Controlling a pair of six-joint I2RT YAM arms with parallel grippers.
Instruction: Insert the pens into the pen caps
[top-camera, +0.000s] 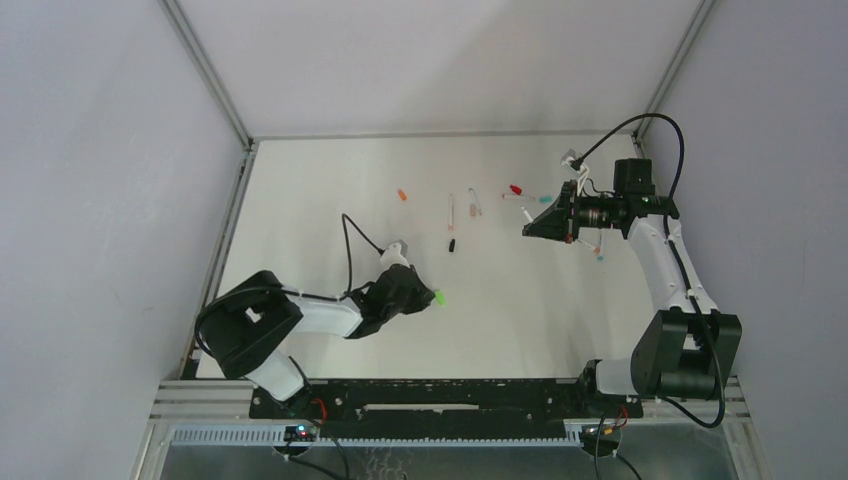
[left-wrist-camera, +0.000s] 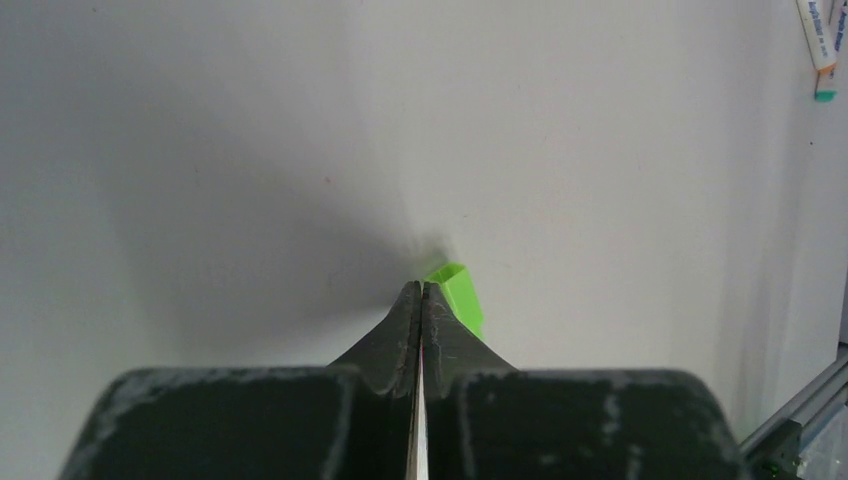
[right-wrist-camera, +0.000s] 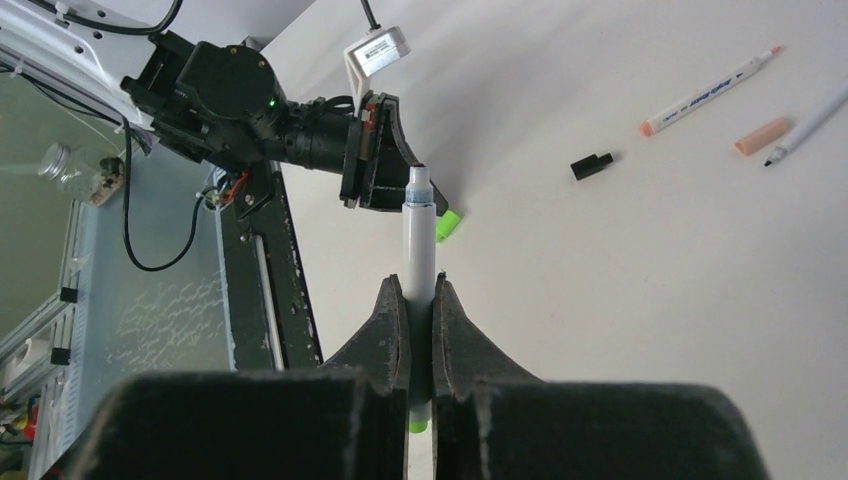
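The green cap (top-camera: 440, 298) lies on the table; in the left wrist view the cap (left-wrist-camera: 462, 298) is just beyond my left gripper's shut fingertips (left-wrist-camera: 421, 290), with nothing seen between them. From above, my left gripper (top-camera: 428, 295) is low beside it. My right gripper (top-camera: 530, 227) is shut on a white pen with a green end; in the right wrist view the pen (right-wrist-camera: 419, 250) stands upright between the fingers, its tip end uppermost.
A black cap (top-camera: 452, 245), orange cap (top-camera: 401, 194), red cap (top-camera: 516, 189), several pens (right-wrist-camera: 700, 95) and other caps lie over the middle and back right. The left half is mostly clear.
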